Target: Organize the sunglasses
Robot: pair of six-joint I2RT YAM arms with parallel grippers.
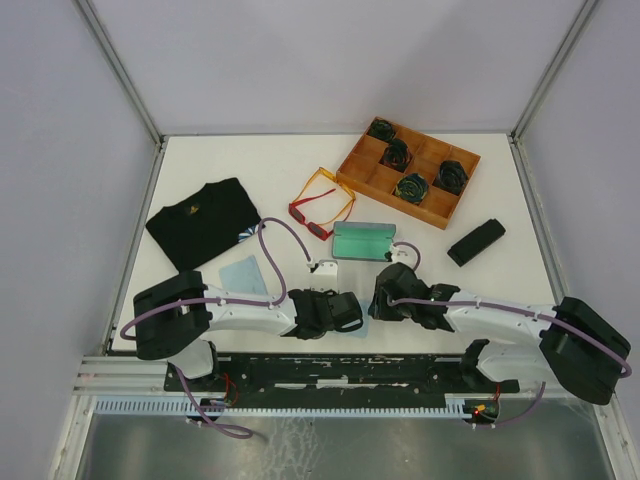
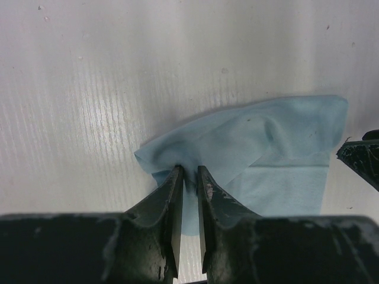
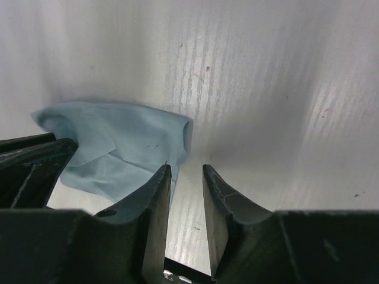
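Observation:
The red and orange sunglasses [image 1: 310, 222] lie with their arms spread on the upper middle of the table, away from both grippers. Close to the front edge lies a blue-grey cloth [image 2: 272, 136], partly folded over itself. My left gripper is at the cloth's left part, its fingertips a little apart, with a raised fold at and between them; whether they touch it is unclear. Open and empty, my right gripper points down just beside the cloth's right corner. From above, the arms hide much of the cloth [image 1: 362, 318].
Behind the grippers is a green box [image 1: 362, 241]; a black case [image 1: 476, 242] lies to the right. A wooden compartment tray [image 1: 430, 150] with several dark rolled items stands at the back. A black shirt [image 1: 205, 220] and a second blue-grey cloth [image 1: 243, 276] occupy the left.

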